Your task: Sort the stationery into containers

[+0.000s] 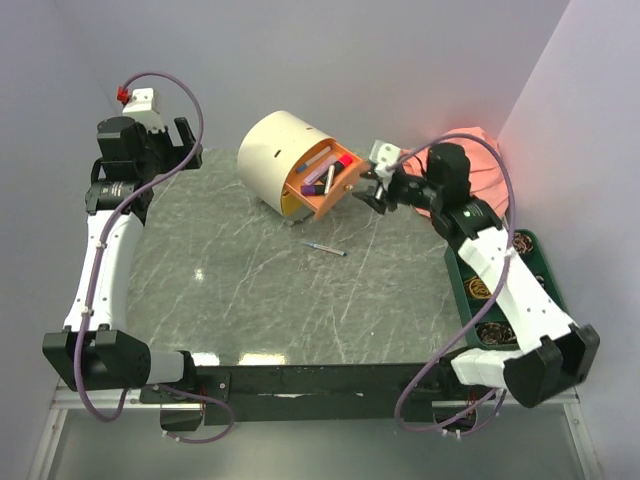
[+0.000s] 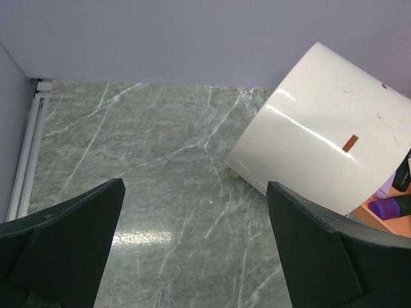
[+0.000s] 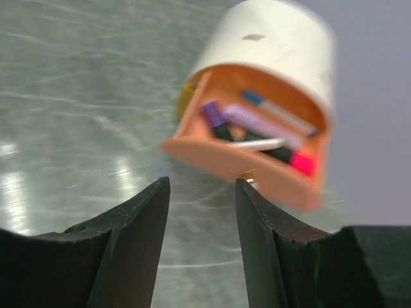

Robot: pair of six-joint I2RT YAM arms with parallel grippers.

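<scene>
A cream cylindrical box (image 1: 280,160) lies at the back middle, its orange drawer (image 1: 319,202) pulled out. Inside the drawer are several markers, among them a purple-capped one (image 3: 212,115), a lilac one (image 3: 260,120), a pink-ended black one (image 3: 301,162) and a white one with a blue end (image 3: 282,114). A lone pen (image 1: 326,249) rests on the table in front of the drawer. My right gripper, part open and empty, is off the drawer's front, near its small knob (image 3: 248,174). At the back left, my left gripper stands open and empty.
A green divided tray (image 1: 456,285) with dark and patterned compartments sits at the right, partly under my right arm. Behind that arm a salmon cloth (image 1: 478,185) is bunched. The table's left and centre (image 1: 210,270) are clear.
</scene>
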